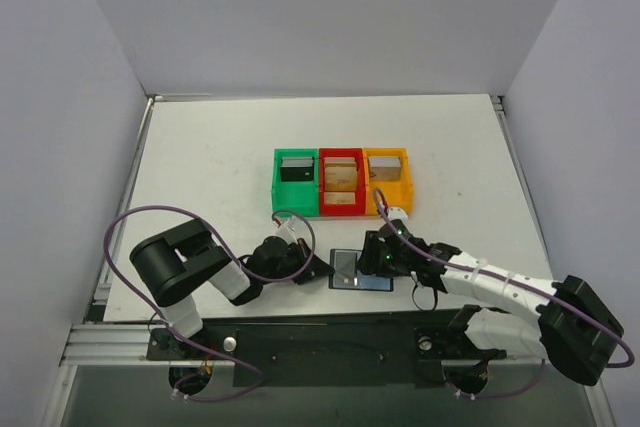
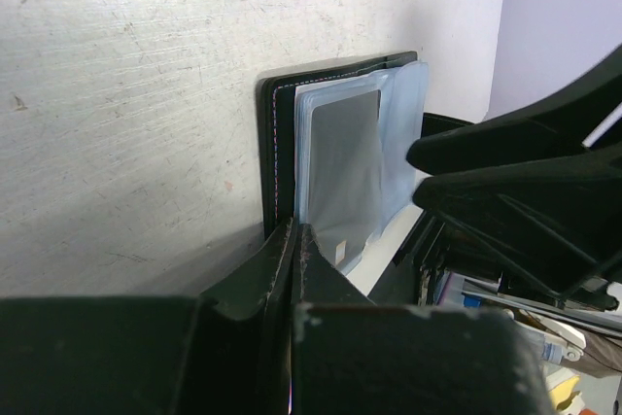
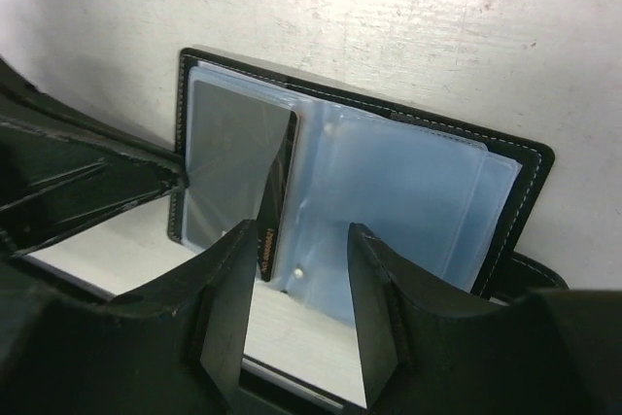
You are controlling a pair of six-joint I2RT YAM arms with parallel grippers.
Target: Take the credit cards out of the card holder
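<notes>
The open card holder (image 1: 345,264) lies flat near the table's front edge, with black borders (image 2: 277,143) and clear bluish plastic sleeves (image 3: 398,182). One grey card (image 3: 222,148) shows in the left-hand sleeve, its dark right edge lying over the fold. My left gripper is shut on the holder's left border. Over the holder, in the right wrist view, my right gripper stands open, with nothing between its fingers. The card's right edge lies near its left finger (image 3: 228,284); whether they touch, I cannot tell.
Behind the holder stand three joined bins, green (image 1: 283,201), red (image 1: 342,210) and yellow (image 1: 400,197), with cards or dividers inside. Bare white table (image 1: 200,167) stretches to both sides.
</notes>
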